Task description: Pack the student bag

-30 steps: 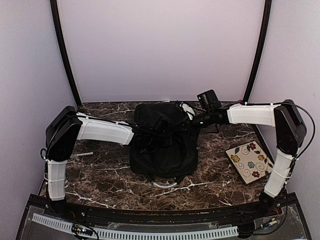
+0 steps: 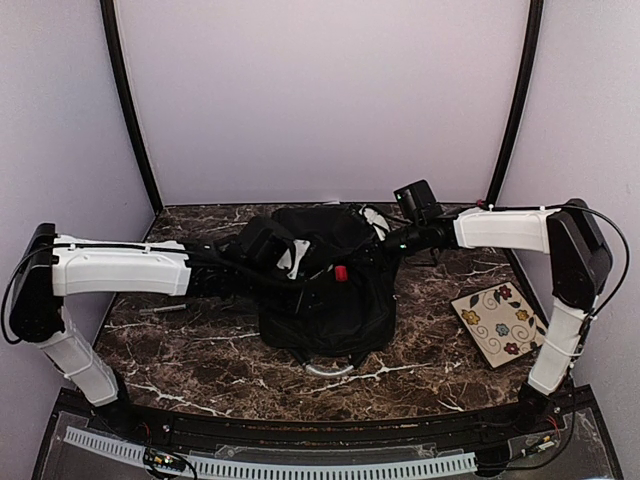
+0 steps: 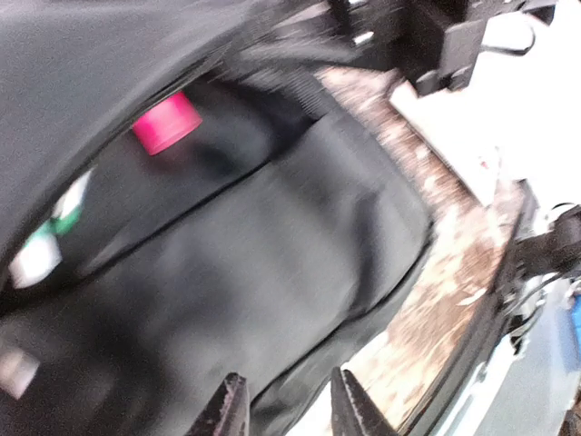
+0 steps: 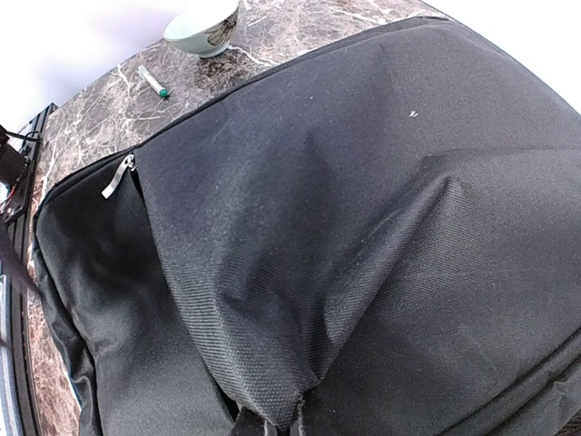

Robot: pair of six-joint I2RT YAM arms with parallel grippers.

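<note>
The black student bag (image 2: 345, 325) lies open in the middle of the table. Inside its opening sits a red item (image 2: 341, 272), pink in the left wrist view, near a blurred white-and-green item (image 3: 68, 213). My left gripper is over the bag's lower part, its fingers apart and nothing between them. At the upper right of the bag, my right gripper is shut on the edge of the bag flap (image 4: 263, 209), whose cloth is drawn into folds toward the fingertips. A silver zipper pull (image 4: 118, 176) hangs beside the opening.
A white marker with a green end (image 4: 152, 82) lies left of the bag, near a pale bowl (image 4: 201, 32) that the left arm covers in the top view. A flowered board (image 2: 500, 322) lies at the right. The table's front is mostly clear.
My left gripper has come up out of the bag's opening, its forearm swinging outward to the left, and the red item now shows. The right arm and the flap have stayed still.
</note>
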